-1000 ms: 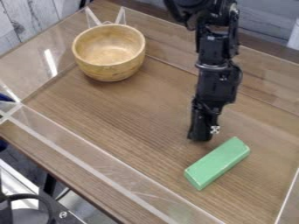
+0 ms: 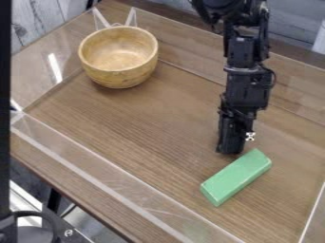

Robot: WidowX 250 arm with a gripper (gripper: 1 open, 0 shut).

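The black gripper (image 2: 234, 143) hangs down from the top of the view, right of centre, its tip low over the wooden table (image 2: 121, 157). It looks shut, with nothing visible between its fingers, though the dark tip is hard to make out. Just below it, a little apart, a light green block (image 2: 237, 177) lies slanted on the table.
A light wooden bowl (image 2: 117, 52) stands at the upper left. The middle and left of the table are otherwise clear. Dark round hardware (image 2: 26, 230) sits at the bottom left corner, off the table's edge.
The arm has shifted slightly to the right over the last second. The green block and the bowl have stayed where they were.
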